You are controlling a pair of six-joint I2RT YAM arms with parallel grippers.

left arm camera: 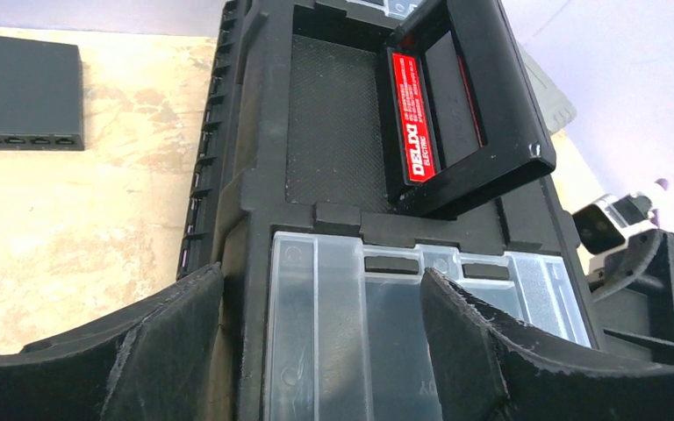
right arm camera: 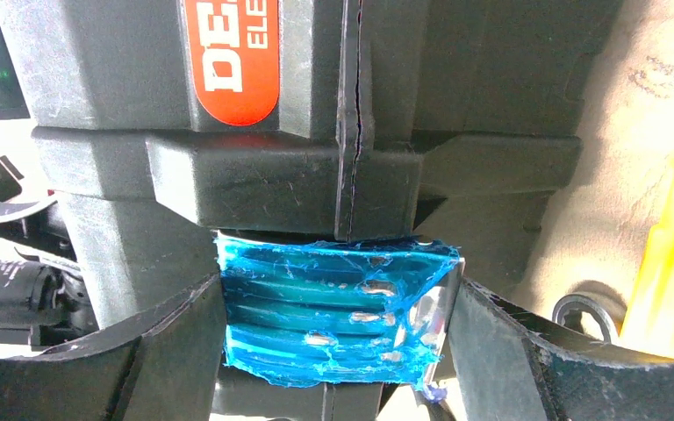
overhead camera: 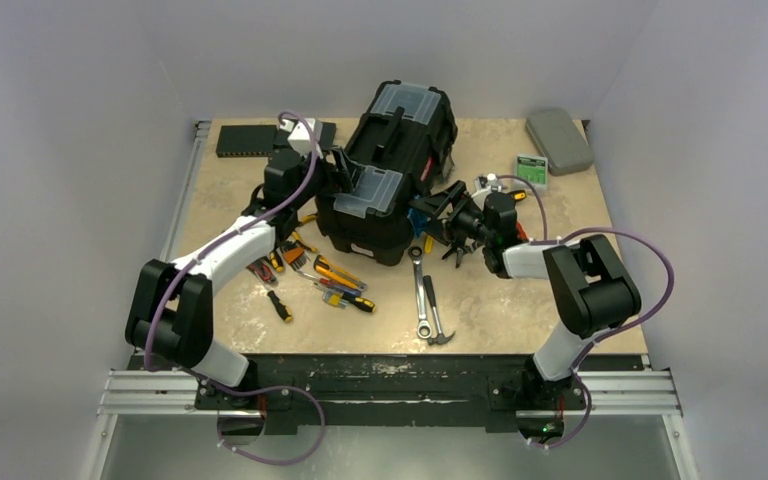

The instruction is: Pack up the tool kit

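The black toolbox (overhead camera: 380, 235) stands in the middle of the table, with clear compartment lids (left arm camera: 316, 324) on top and a raised handle (left arm camera: 509, 96). My left gripper is shut on the toolbox's near top corner, around part of the clear-lidded section. At the toolbox's right side, my right gripper is part open, a blue latch-like piece (right arm camera: 329, 307) between its fingers, against the box wall. I cannot tell whether it grips that piece. Pliers, screwdrivers and a knife (overhead camera: 335, 270) lie loose around the box.
A wrench (overhead camera: 420, 290) and hammer (overhead camera: 433, 310) lie front centre. Flat black boxes (overhead camera: 245, 140) are back left, a grey case (overhead camera: 558, 140) and green-filled container (overhead camera: 531, 172) back right. The front right of the table is clear.
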